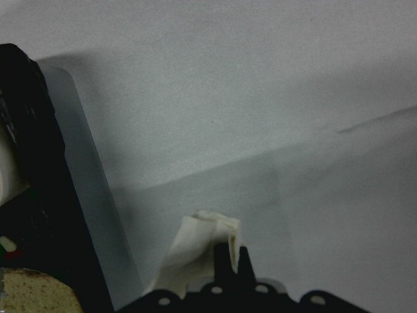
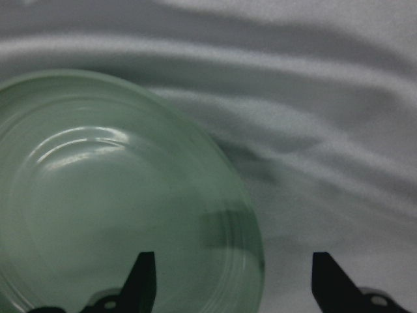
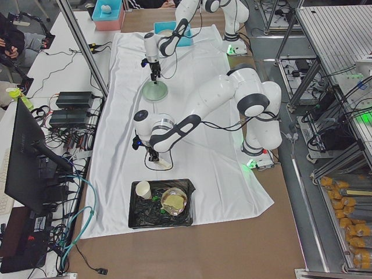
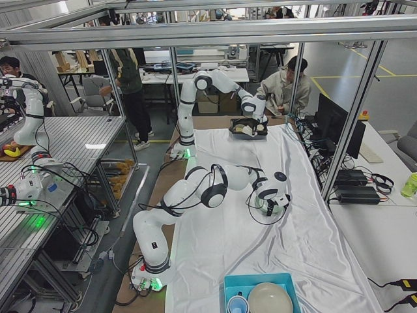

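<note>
My left gripper is shut on a crumpled cream wrapper, held just short of the black-lined tray. The tray holds a white cup and a round dish with a yellowish piece. My right gripper is open over the rim of a green plate, one finger above the plate and the other past its edge, nothing between them.
A blue bin with a cup and a beige plate stands at the far end of the white cloth. A monitor and cables line the side table. The cloth is otherwise mostly clear.
</note>
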